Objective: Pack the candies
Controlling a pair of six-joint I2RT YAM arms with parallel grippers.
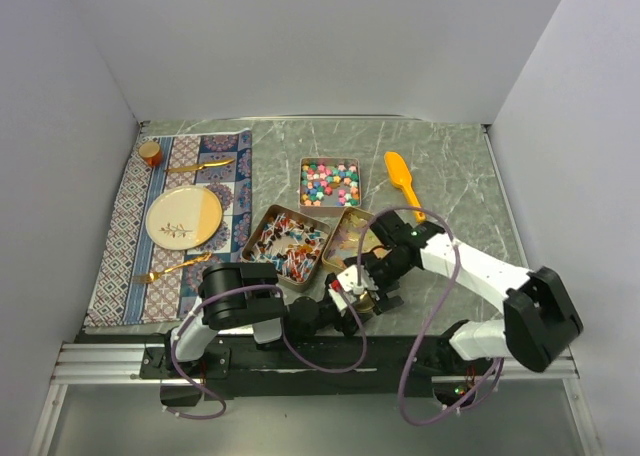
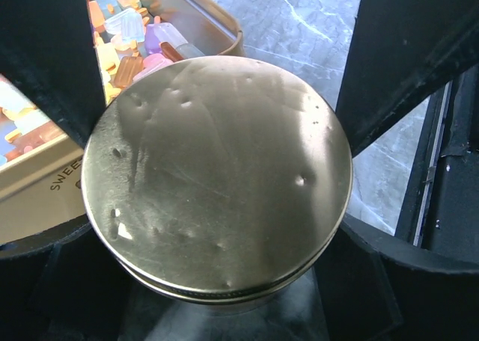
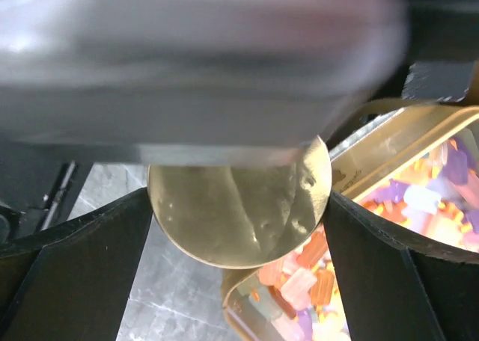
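A round tin with a dented gold lid [image 2: 217, 169] stands at the front of the table, largely hidden by both arms in the top view. My left gripper is open, its dark fingers either side of the tin. From the right, my right gripper reaches over the same tin, also open, its fingers flanking the lid [image 3: 239, 217]. Whether the fingers touch the tin I cannot tell. Just behind it sits a box of pastel popsicle-shaped candies [image 1: 345, 239]. Left of that is a box of wrapped candies [image 1: 288, 244], and farther back a box of colourful star-like candies [image 1: 329, 184].
An orange scoop [image 1: 401, 180] lies at the back right. On the left a patterned mat [image 1: 137, 191] holds a plate [image 1: 183, 217], a cup [image 1: 150, 153], a knife [image 1: 200, 165] and a fork [image 1: 172, 268]. Bare tabletop shows at the right and back.
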